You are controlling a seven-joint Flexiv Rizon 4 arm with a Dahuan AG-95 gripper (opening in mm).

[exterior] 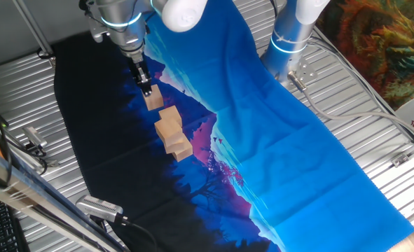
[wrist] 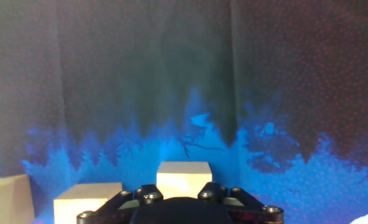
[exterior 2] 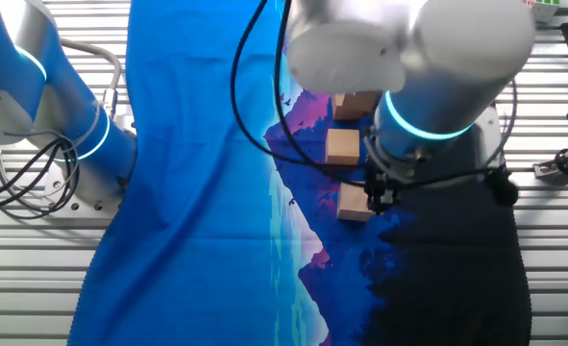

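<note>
Several plain wooden blocks form a rough line on the printed cloth. At one end, a block (exterior: 154,99) sits slightly apart, with my gripper (exterior: 147,92) low at its edge. From the other side, the same end block (exterior 2: 353,202) is partly covered by the gripper (exterior 2: 381,197). In the wrist view, my gripper has its two fingers apart, and the end block (wrist: 184,177) shows between and beyond the tips. The frames do not settle whether the fingers touch it. A neighbouring block (wrist: 84,202) stands to the left.
Another block (exterior: 169,113) and a close cluster of blocks (exterior: 169,133) continue the line. The cloth (exterior: 298,168) is wrinkled but bare on its blue side. A camera-like device (exterior: 99,208) stands by the dark edge, and the robot's base (exterior: 288,52) is at the back.
</note>
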